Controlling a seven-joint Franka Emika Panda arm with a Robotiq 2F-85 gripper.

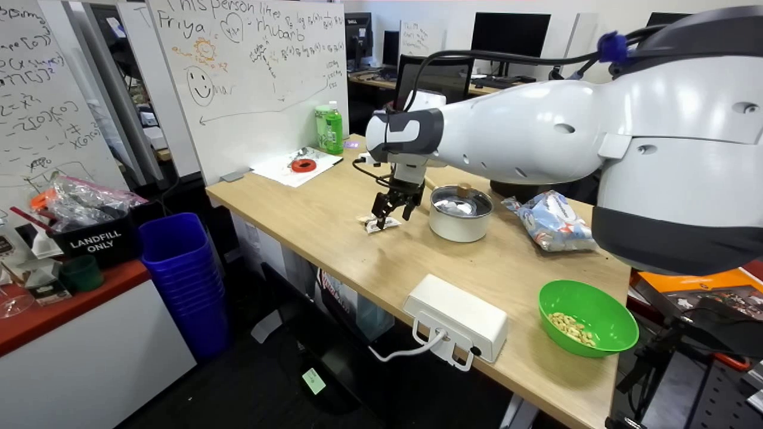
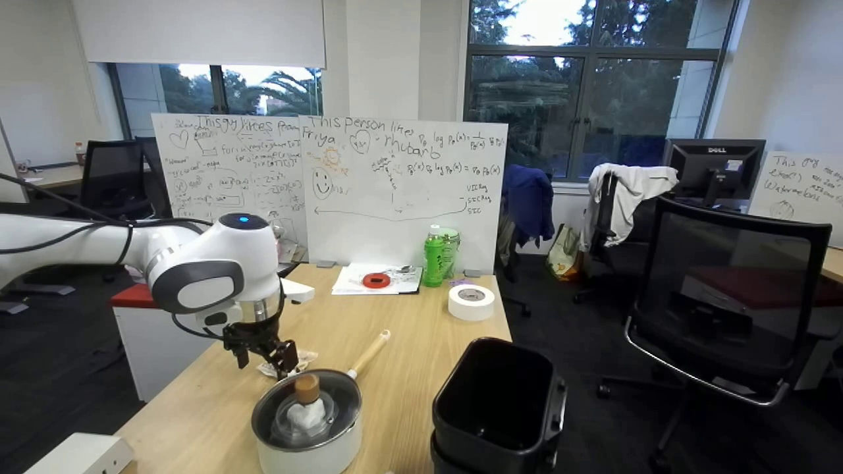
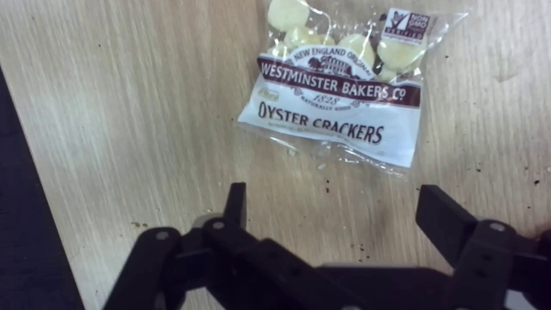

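An oyster crackers packet (image 3: 335,98), clear with a white and maroon label, lies flat on the wooden table. My gripper is open above the table, its two black fingers wide apart with only bare wood between them in the wrist view. There the packet sits just beyond the fingertips, apart from them. In exterior view 1 the gripper (image 1: 394,214) is right over the packet (image 1: 379,224). From exterior view 2, the gripper (image 2: 269,367) partly covers the packet (image 2: 304,361).
A white pot (image 1: 459,226) with a glass lid stands close beside the gripper, its wooden handle (image 2: 369,353) sticking out. Nearby are a blue-white bag (image 1: 554,221), a green bowl (image 1: 608,314) of crackers, a white box (image 1: 458,314) and a black bin (image 2: 498,395). The table's left-hand stretch has papers, a red ring and green bottles on it.
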